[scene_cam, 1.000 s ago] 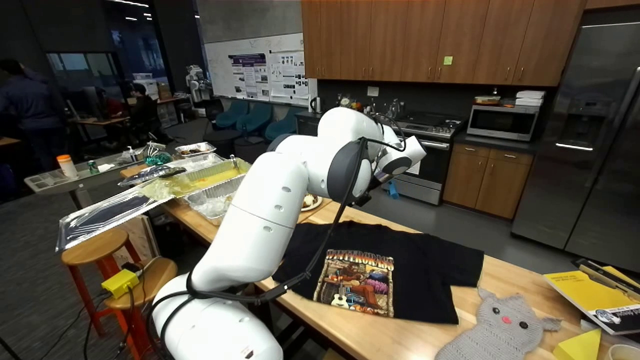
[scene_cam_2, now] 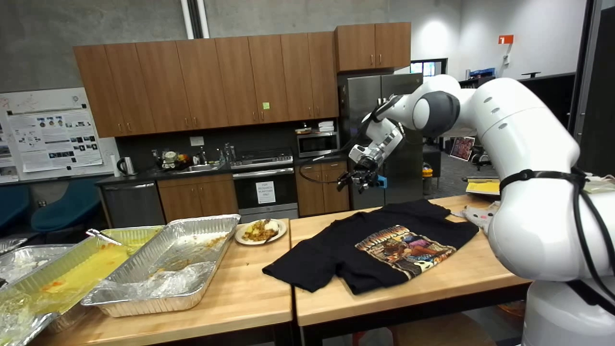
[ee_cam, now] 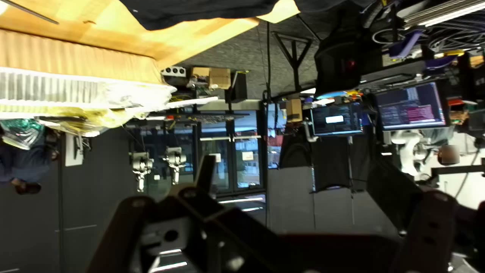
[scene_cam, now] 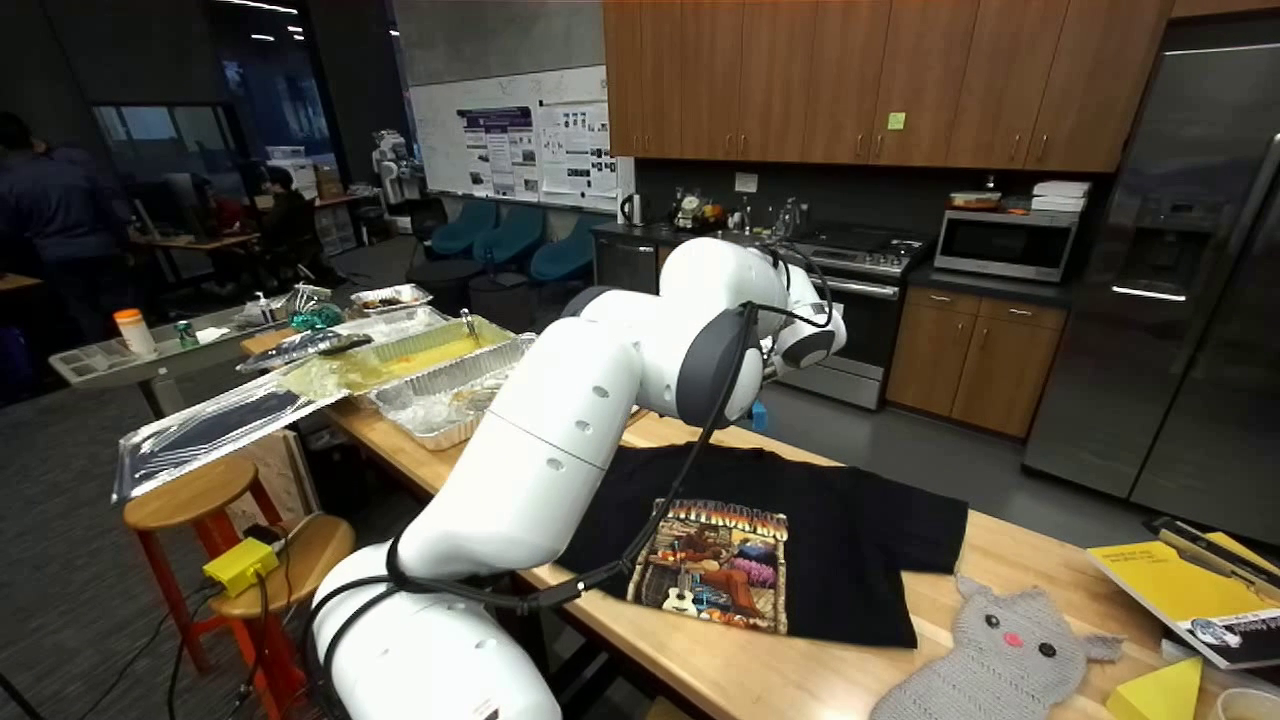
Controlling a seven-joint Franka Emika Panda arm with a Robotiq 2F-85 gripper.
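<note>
A black T-shirt (scene_cam: 858,528) with a colourful printed front lies spread on the wooden table; exterior view 2 also has the shirt (scene_cam_2: 323,256), its print facing up. Past the shirt's far side, my gripper (scene_cam_2: 352,185) hangs in the air above table height, touching nothing that I can see. In the wrist view the gripper is open, its dark fingers (ee_cam: 386,193) wide apart with nothing between them. The shirt's dark edge (ee_cam: 195,11) shows at the top of that view. In exterior view 1 the arm hides the gripper's fingers.
Foil trays (scene_cam_2: 190,288) and a plate of food (scene_cam_2: 276,237) occupy the table beside the shirt. At the other end lie a grey knitted plush (scene_cam: 1002,654), a yellow book (scene_cam: 1170,588) and a yellow block (scene_cam: 1158,692). Bare wood (scene_cam: 768,672) borders the shirt's near edge.
The arm's upper links have shifted right in exterior view 1 and the elbow sits slightly lower. The plate, partly visible before, is now almost wholly behind the arm. The shirt has not moved.
</note>
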